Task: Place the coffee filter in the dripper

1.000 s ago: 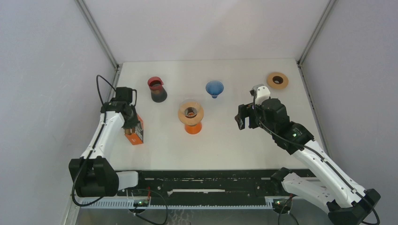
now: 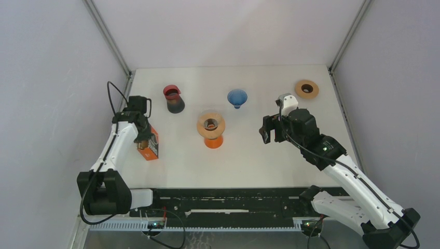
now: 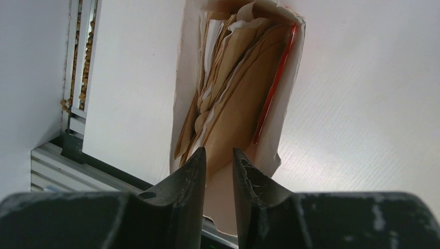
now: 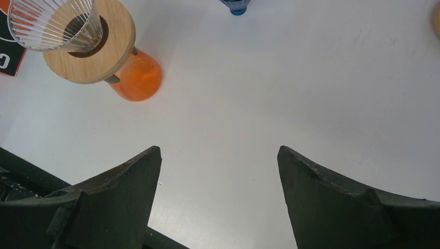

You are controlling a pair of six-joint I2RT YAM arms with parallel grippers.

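Several brown and white paper coffee filters stand upright inside an open orange box on the left of the table. Over the box mouth my left gripper is open, its fingers apart at the near end of the filters with none gripped. In the middle of the table a clear ribbed dripper sits in a wooden ring on an orange base. To the right of it, above bare table, my right gripper stands open and empty.
Behind the dripper are a blue ribbed cone and a dark jug with a red top. Another wooden ring lies at the back right. The front middle of the table is bare.
My left arm has shifted very slightly over the box. The right arm, the dripper and the other objects stand where they were.
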